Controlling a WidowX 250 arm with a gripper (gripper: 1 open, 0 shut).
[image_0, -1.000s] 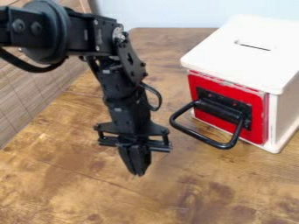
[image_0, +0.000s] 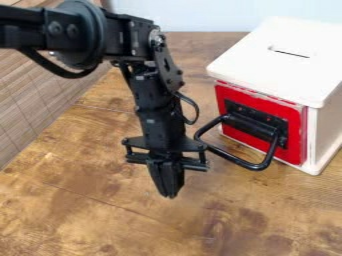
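My black gripper (image_0: 168, 186) points down over the wooden table, its fingers shut with nothing visible between them. Just right of it is a white box (image_0: 275, 70) with a slot in its lid and a red front panel (image_0: 277, 152). A black looped handle (image_0: 241, 160) sticks out from that panel toward the gripper.
The wooden tabletop (image_0: 80, 210) is clear in front and on the left. A tiled surface (image_0: 27, 110) runs along the left edge, and a pale wall (image_0: 187, 15) stands behind.
The gripper has shifted slightly right, toward the handle, and moved a little up in the view over the last second. The box looks unmoved.
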